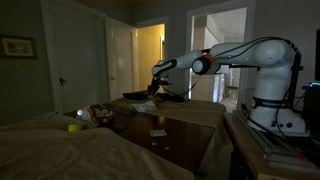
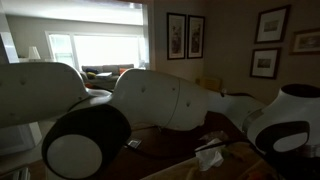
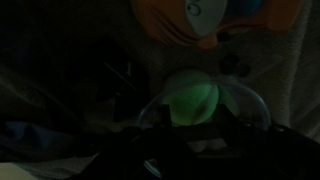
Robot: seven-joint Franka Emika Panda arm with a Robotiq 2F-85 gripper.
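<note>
In the dark wrist view, a bright green round thing [image 3: 192, 102] shows inside a clear round rim [image 3: 262, 105], perhaps a cup or bowl. My gripper is over its near side. Its dark fingers seem to stand apart there, but the view is too dim to tell whether they touch or hold anything. In exterior view 1, the gripper [image 1: 152, 87] is low at the far end of the table, with the arm stretched out to the left. In exterior view 2 the arm hides the gripper.
An orange toy [image 3: 212, 18] lies beyond the clear rim. On the dark table [image 1: 185, 150] are small pale cards [image 1: 158, 133], a white item [image 1: 145, 107] and a colourful bundle [image 1: 97, 115]. A yellow object [image 1: 74, 127] sits on the tan cloth [image 1: 70, 155]. The table's near middle is mostly free.
</note>
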